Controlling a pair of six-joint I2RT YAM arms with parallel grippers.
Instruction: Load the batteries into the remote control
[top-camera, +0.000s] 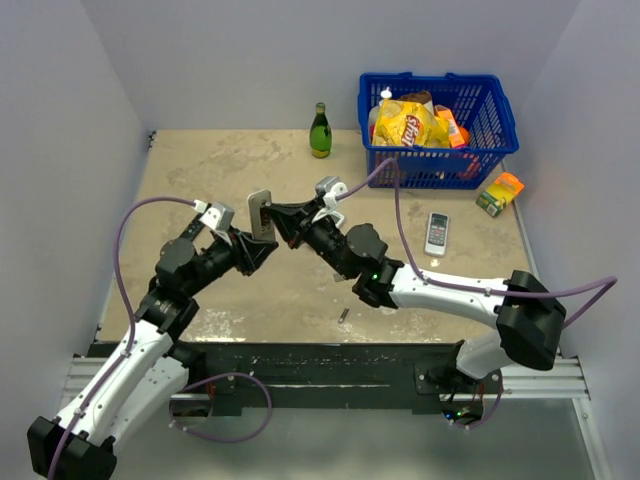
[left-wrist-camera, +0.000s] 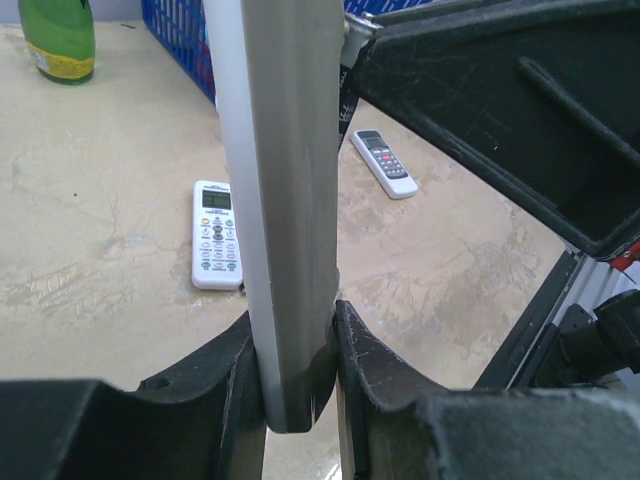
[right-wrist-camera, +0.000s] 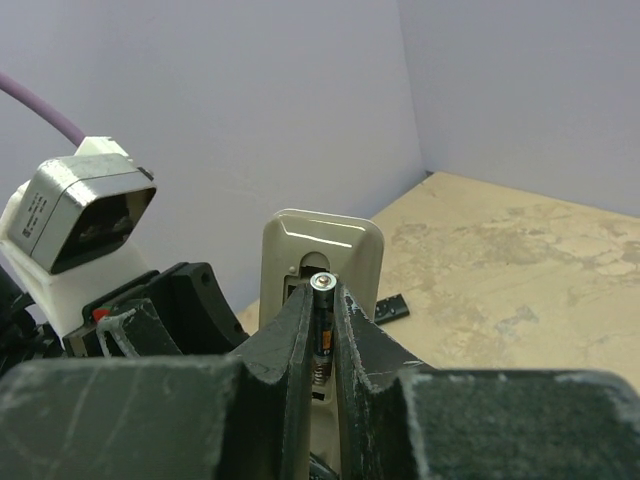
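A pale remote control (top-camera: 261, 208) stands upright above the table, with my left gripper (top-camera: 261, 242) shut on its lower end. The left wrist view shows the remote's narrow side (left-wrist-camera: 285, 220). In the right wrist view, its back (right-wrist-camera: 318, 238) faces me with the battery compartment open and a metal spring (right-wrist-camera: 320, 374) visible low in it. My right gripper is shut on a battery (right-wrist-camera: 323, 284), whose silver end shows between the fingertips at the compartment. Fingers cover much of the compartment; whether the battery is seated inside cannot be told.
A small dark battery-like piece (top-camera: 344, 315) lies near the table's front. Another white remote (left-wrist-camera: 215, 240) and a grey-white handset (top-camera: 437, 234) rest on the table. A green bottle (top-camera: 320, 132) and a blue basket (top-camera: 438, 168) stand at the back.
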